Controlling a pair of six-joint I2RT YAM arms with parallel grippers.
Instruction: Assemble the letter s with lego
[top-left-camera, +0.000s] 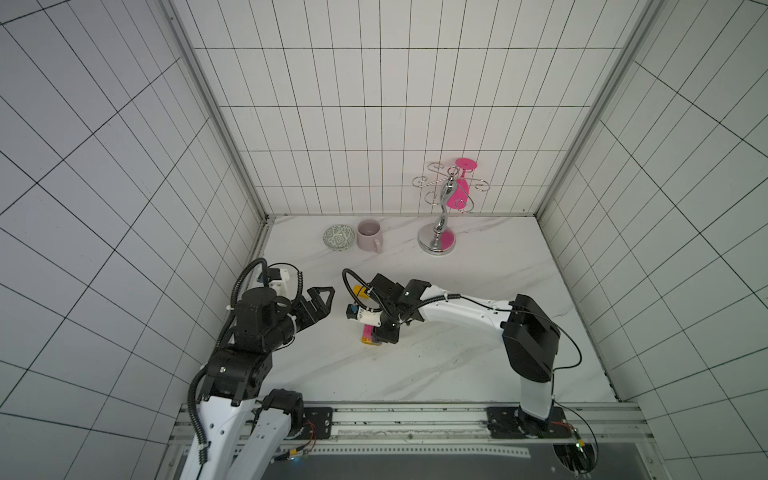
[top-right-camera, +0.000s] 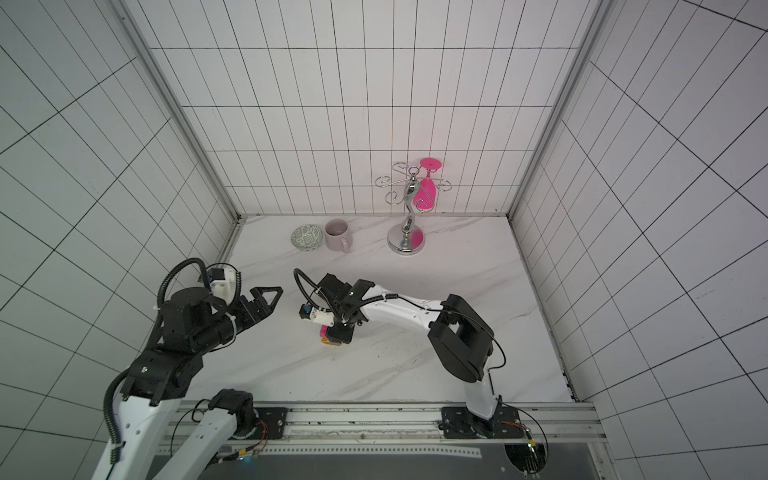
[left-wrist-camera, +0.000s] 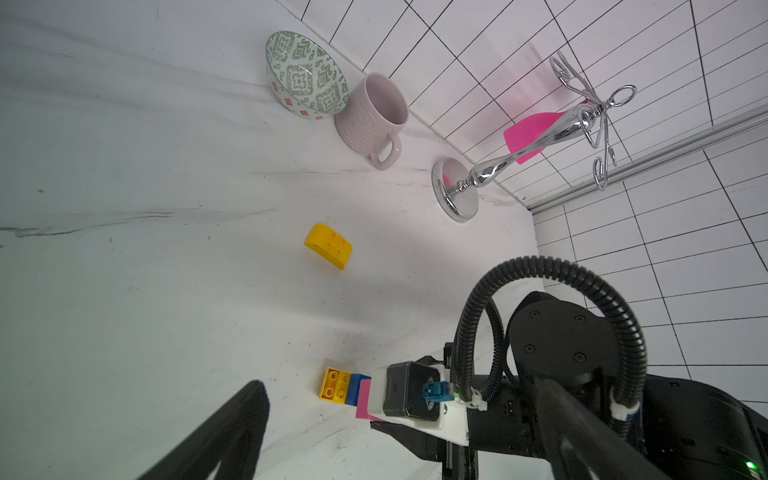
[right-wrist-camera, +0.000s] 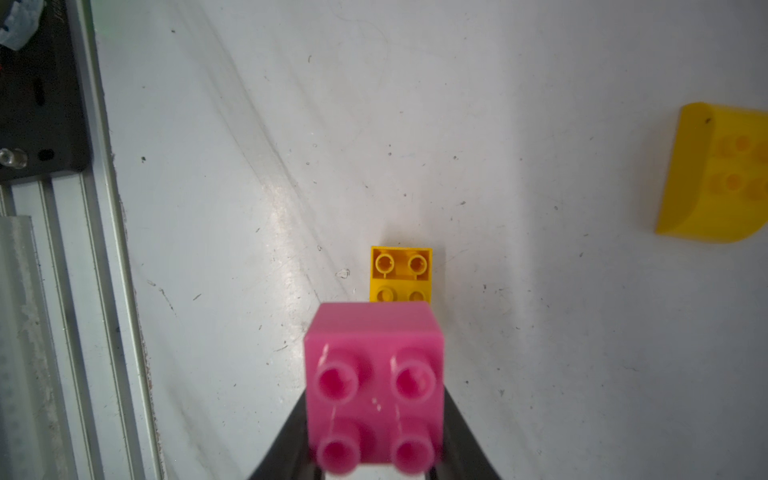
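Note:
In the right wrist view, my right gripper is shut on a pink brick (right-wrist-camera: 374, 384), its studs facing the camera. Behind it, the end of a small yellow brick (right-wrist-camera: 401, 273) shows. The left wrist view has that yellow brick (left-wrist-camera: 335, 385) on the table with a blue brick (left-wrist-camera: 357, 389) against it, and the pink brick (left-wrist-camera: 363, 400) close by the blue one; whether they touch cannot be told. A larger yellow curved brick (left-wrist-camera: 329, 245) lies apart on the table. My left gripper (top-left-camera: 321, 302) stands open and empty, left of the right arm.
Toward the back wall are a patterned bowl (top-left-camera: 339, 237), a mauve mug (top-left-camera: 369, 235) and a metal stand (top-left-camera: 437, 239) with a pink glass (top-left-camera: 458, 194) hung on it. The right arm reaches across the table's middle. Table space is clear at the front and back right.

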